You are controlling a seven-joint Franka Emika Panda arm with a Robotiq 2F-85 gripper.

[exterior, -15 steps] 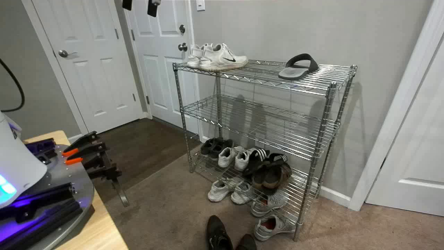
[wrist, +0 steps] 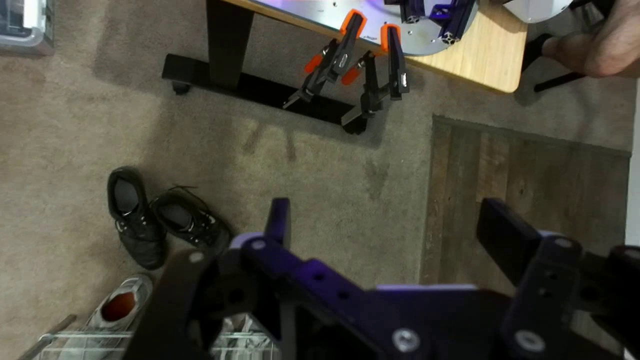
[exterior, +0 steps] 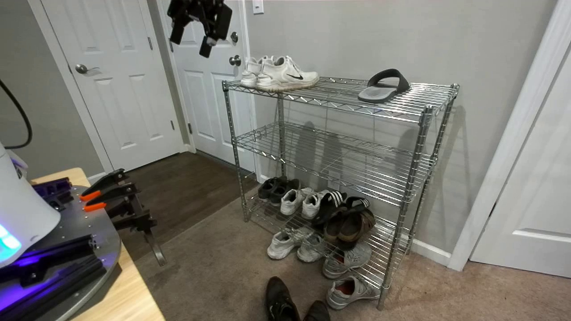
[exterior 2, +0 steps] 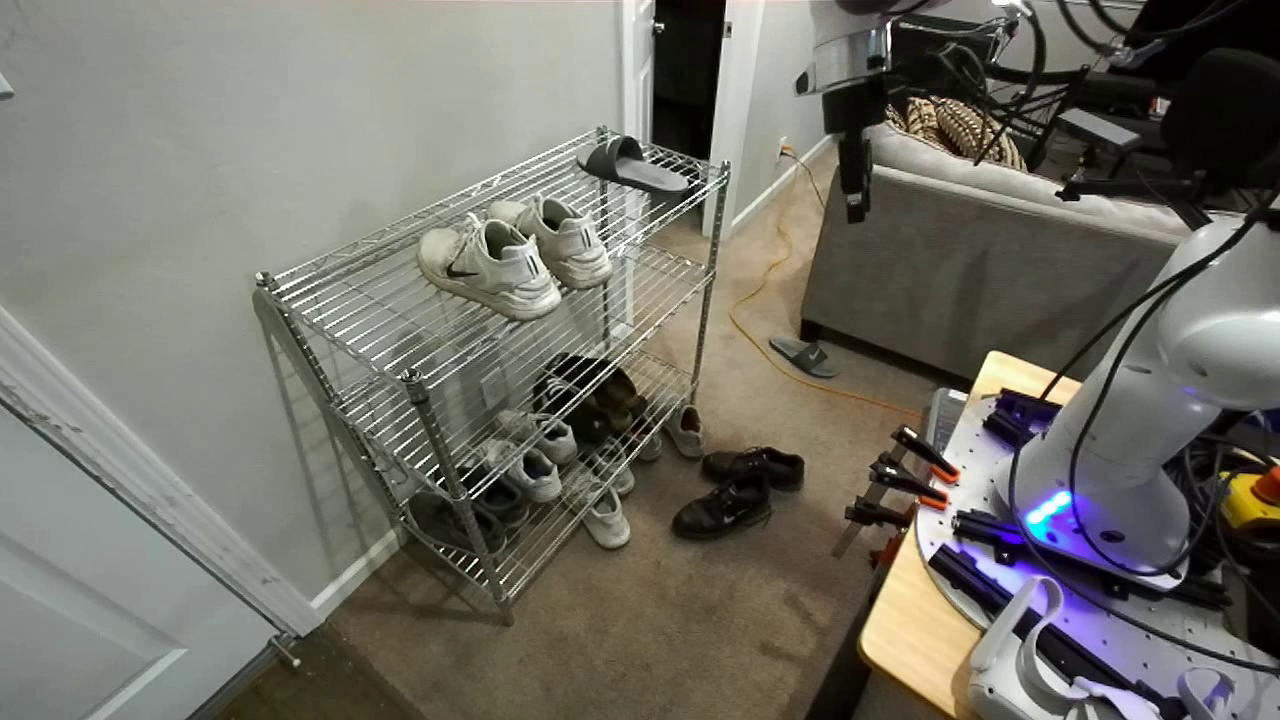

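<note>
My gripper (exterior: 188, 45) hangs in the air, higher than the top of the wire shoe rack (exterior: 342, 109) and to the left of it in exterior view 1. Its two dark fingers are wide apart in the wrist view, only floor showing between them, so it is open and empty. On the rack's top shelf sits a pair of white sneakers (exterior: 289, 75), with a grey and black slide sandal (exterior: 381, 92) at the other end. A second slide (exterior 2: 805, 355) lies on the carpet by the sofa. Two black shoes (exterior 2: 734, 490) stand on the floor in front of the rack.
The middle shelf (exterior: 342, 155) is bare. Several shoes crowd the bottom shelf, and grey sneakers (exterior: 350, 291) stand at its front edge. Clamps (exterior 2: 902, 474) jut from the wooden table (exterior 2: 894, 642) bearing the robot. A sofa (exterior 2: 948, 258) stands behind.
My gripper has come down and shifted slightly right in exterior view 1, where only its fingertips showed at the top edge before. The rack and shoes have not moved.
</note>
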